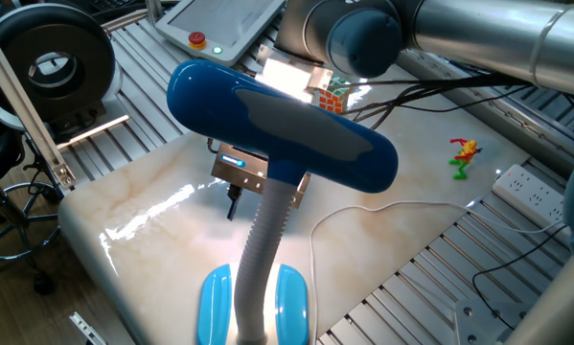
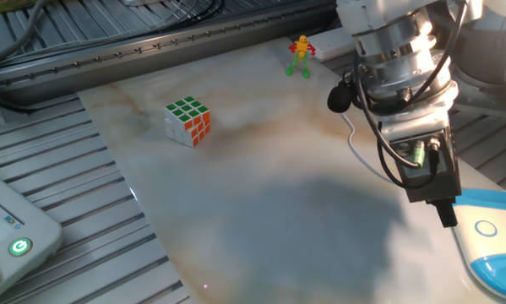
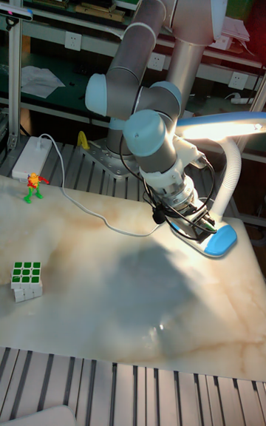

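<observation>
My gripper (image 2: 447, 218) hangs above the right side of the marbled board, pointing down near the lamp's base in exterior view 2. In exterior view 1 one dark finger (image 1: 233, 203) shows at the body's left end; the lamp blocks the other side, so how far the gripper is open cannot be judged. Well away from the gripper, a Rubik's cube (image 2: 187, 121) with green, orange and white faces rests on the board. Its upper layer looks turned in exterior view 3. A small red, yellow and green toy figure (image 2: 301, 57) stands near the board's far edge.
A blue desk lamp (image 1: 282, 125) rises beside the arm, its base (image 3: 206, 241) close to the gripper. A white cable (image 3: 102, 221) crosses the board from a power strip (image 1: 531, 196). The teach pendant (image 2: 12, 232) lies off the board. The board's middle is clear.
</observation>
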